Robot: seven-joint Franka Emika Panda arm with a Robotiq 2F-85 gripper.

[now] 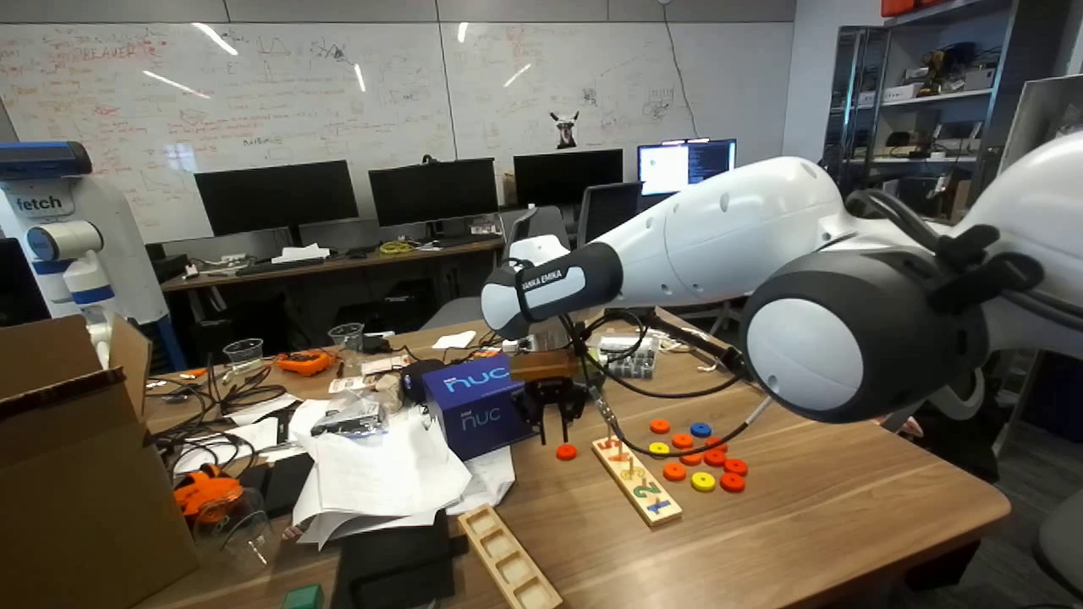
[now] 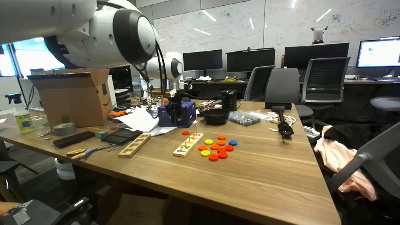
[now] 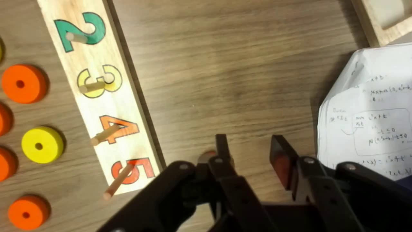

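Note:
A lone red disc [image 1: 566, 452] lies flat on the table between the pegged number board [image 1: 636, 480] and the blue box. Close above it and slightly to its left in exterior view 1 hangs my gripper [image 1: 554, 441], pointing down. In the wrist view the gripper has its fingers well apart, with bare table showing between them. Part of the red disc [image 3: 207, 155] peeks out beside the left finger, which hides the rest. The number board [image 3: 90, 112] stands left of the gripper, its visible pegs empty.
Several red, yellow and blue discs [image 2: 221, 150] lie on the board's far side. A blue box [image 1: 477, 406] and loose papers [image 1: 376, 477] crowd the gripper's other side. An empty wooden tray [image 2: 135, 145] sits nearer the front. Table beyond the discs is clear.

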